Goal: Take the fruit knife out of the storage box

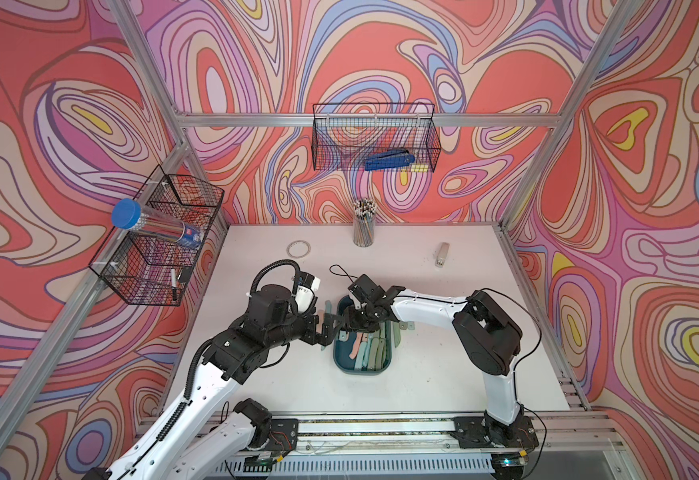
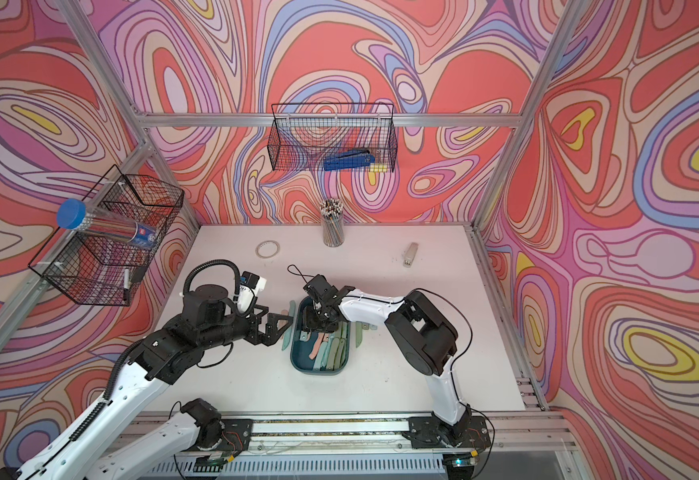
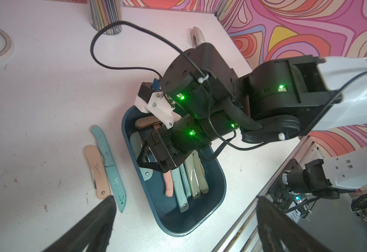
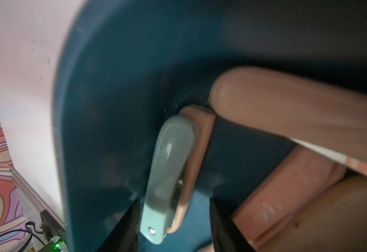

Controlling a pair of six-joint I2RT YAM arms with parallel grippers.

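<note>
The dark blue storage box (image 3: pixel 183 230) holds several fruit knives in green, blue-green and salmon. My right gripper reaches down into the box's left part, its fingers (image 4: pixel 124 229) part open on either side of a pale green knife (image 4: pixel 166 168). That knife lies against a salmon piece (image 4: pixel 196 159) near the wall; no grip on it shows. Left of the box, over the table, my left gripper (image 1: pixel 327 329) stands open and empty. On the table beside the box lie a teal knife (image 3: pixel 109 168) and a salmon one (image 3: pixel 97 170).
Another salmon handle (image 4: pixel 292 105) lies close beside the right gripper in the box. A green knife (image 2: pixel 359 333) rests on the table right of the box. Tape ring (image 1: pixel 298 249), pencil holder (image 1: pixel 363 228) and a pale object (image 1: pixel 443 254) stand farther back. The front table area is clear.
</note>
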